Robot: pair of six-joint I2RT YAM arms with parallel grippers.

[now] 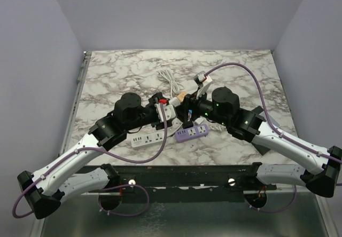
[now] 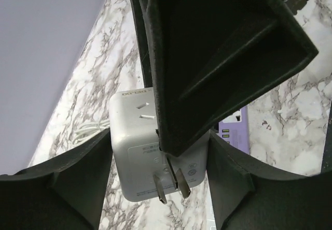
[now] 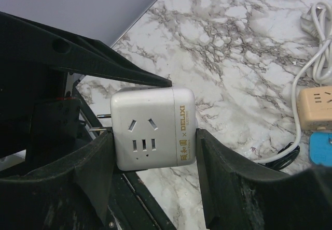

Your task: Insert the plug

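Note:
A white cube-shaped plug [image 1: 173,102] is held up over the table between both arms. My right gripper is shut on it, a finger on each side, with its slotted face towards the right wrist camera and metal pins sticking out to the left. In the left wrist view the plug [image 2: 136,157] shows its prongs, while a black right finger crosses in front. My left gripper straddles the same plug with its fingertips close against the two sides; whether they press on it cannot be told. Below lie a white power strip [image 1: 147,140] and a purple power strip [image 1: 191,133].
A tan block [image 3: 316,108] and a blue piece [image 3: 320,147] lie behind the plug, near a white coiled cord [image 1: 168,77]. At the right, a dark flat object [image 1: 263,147] rests partly under the right arm. The marble table's back is mostly clear.

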